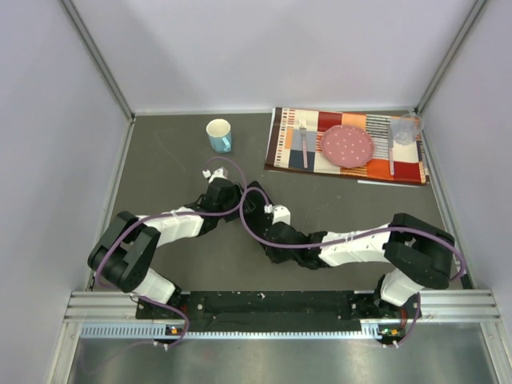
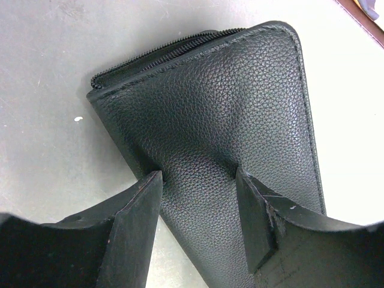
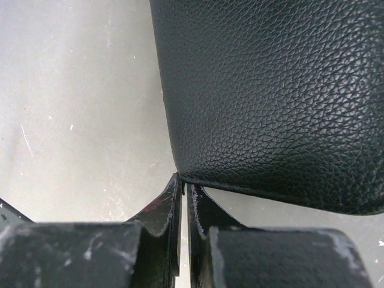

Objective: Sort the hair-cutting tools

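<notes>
A black leather zip case [image 2: 240,102] lies slantwise on the grey table, partly covered by both arms in the top view [image 1: 257,190]. Two rows of zip teeth [image 2: 180,48] stand slightly apart along its far end. My left gripper is shut on the case, its fingers pressing a fold of leather between them. At another edge of the case [image 3: 264,108], my right gripper is shut, fingertips together right against the corner. Whether a thin bit of edge is pinched there is unclear. No hair cutting tools are visible.
Behind the case stands a light blue mug [image 1: 219,136]. A patterned placemat [image 1: 280,152] at the back right holds a pink plate [image 1: 347,146], a fork [image 1: 303,144], a knife [image 1: 391,152] and a clear cup [image 1: 405,129]. Bare table lies to the right of the case.
</notes>
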